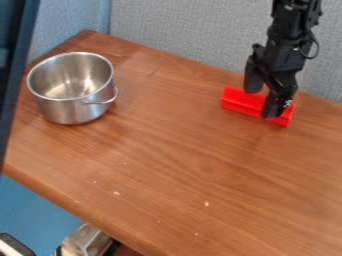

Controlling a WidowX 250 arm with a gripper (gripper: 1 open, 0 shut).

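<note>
My black gripper (269,92) hangs at the back right of the wooden table, open, its fingers down over a red object (238,103) that lies flat like a bar. The fingers hide part of the red object; whether they touch it is hard to tell.
A steel pot (71,88) with side handles stands at the left of the table (171,180). A grey padded wall rises behind. The middle and front of the table are clear. A dark edge runs down the far left.
</note>
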